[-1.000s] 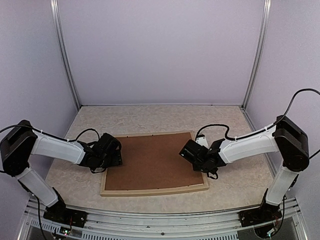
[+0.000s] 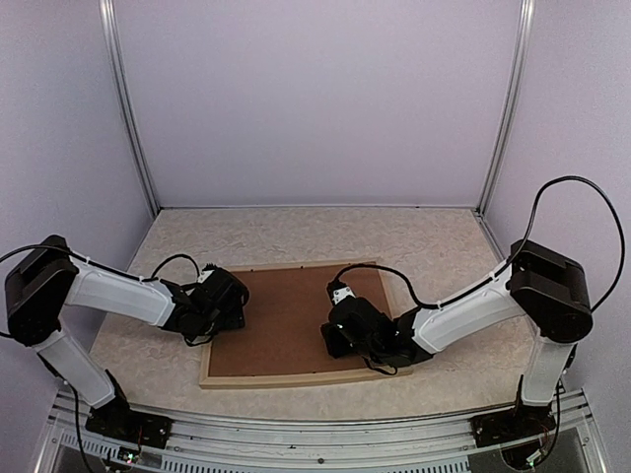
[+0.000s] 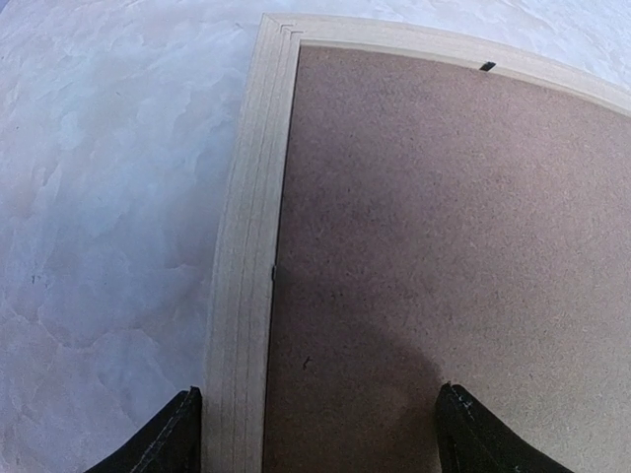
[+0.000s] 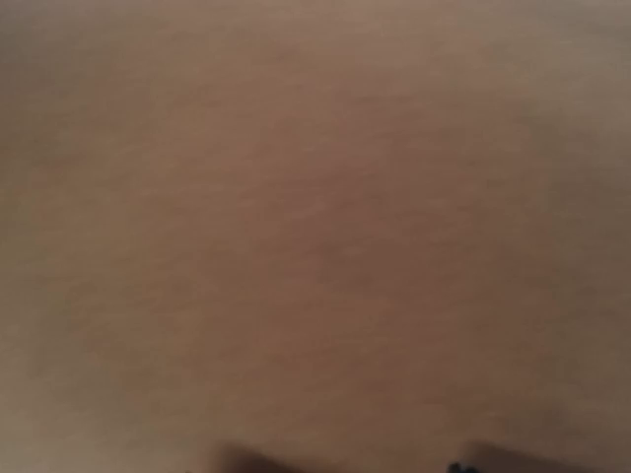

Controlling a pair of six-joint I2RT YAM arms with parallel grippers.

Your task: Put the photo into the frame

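Note:
A light wooden frame [image 2: 296, 380] lies on the table, filled by a brown backing board [image 2: 281, 315]. No picture side of a photo shows. My left gripper is over the left rail; in the left wrist view its fingers [image 3: 170, 434] stand apart, one by the rail's outer side, the other above the board. Whether they press on anything does not show. Over the right half of the board is my right gripper [image 2: 335, 340]. The right wrist view is blurred brown, with dark fingers [image 4: 258, 460] barely visible at the bottom; what lies between them is hidden.
The table [image 2: 463, 365] is bare around the frame, with free room behind and to the right. A metal rail [image 2: 325, 424] runs along the front edge. Pale walls [image 2: 315, 108] close the back and sides. A black cable [image 2: 582, 182] loops above the right arm.
My right gripper has moved left and slightly down in the top view, from the frame's right side further over the board. The left arm and the frame have barely shifted.

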